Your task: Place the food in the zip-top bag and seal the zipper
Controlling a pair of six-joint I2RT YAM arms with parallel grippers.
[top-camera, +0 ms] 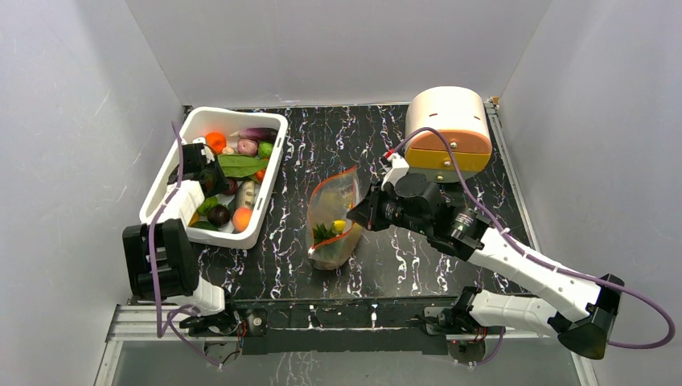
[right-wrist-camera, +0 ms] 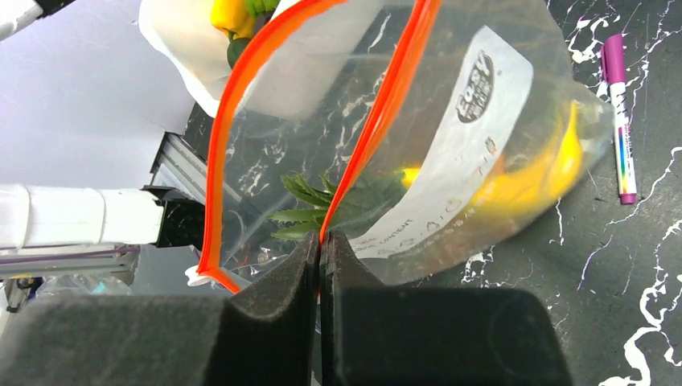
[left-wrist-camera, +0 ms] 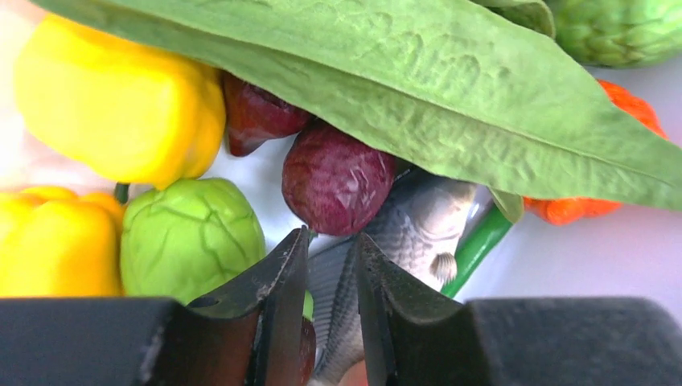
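Note:
The clear zip bag (top-camera: 333,263), orange along its zipper, stands with its mouth open mid-table. Green leaves (right-wrist-camera: 310,205) and yellow food (right-wrist-camera: 515,186) show inside it. My right gripper is shut on the bag's orange rim (right-wrist-camera: 371,133). Over the white tub, my left gripper has its fingers a little apart. A dark red onion-like food (left-wrist-camera: 338,178) sits just past their tips. I cannot tell whether they grip it. A grey fish (left-wrist-camera: 422,225) shows behind the gap.
The white tub (top-camera: 269,201) holds large green leaves (top-camera: 241,166), an orange (top-camera: 242,219) and other food. A purple-capped marker (right-wrist-camera: 620,121) lies beside the bag. At the back right stands a bread-box-like container (top-camera: 449,121). Bare table lies between tub and bag.

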